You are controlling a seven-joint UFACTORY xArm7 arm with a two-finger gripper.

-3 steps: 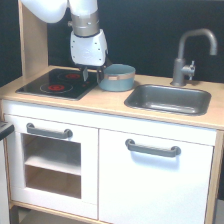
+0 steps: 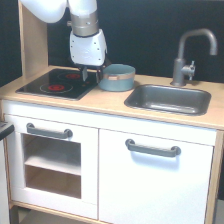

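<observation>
The white robot arm hangs from the top left over the toy kitchen, its gripper (image 2: 85,72) low above the back right of the black stovetop (image 2: 55,89). The gripper is open. A blue-grey pot (image 2: 117,82) stands on the wooden counter between the stovetop and the sink, just right of the gripper.
The steel sink (image 2: 165,98) with a grey tap (image 2: 182,70) fills the right of the counter (image 2: 105,103). Below are two white doors with grey handles. A dark wall stands behind. The counter's front strip is clear.
</observation>
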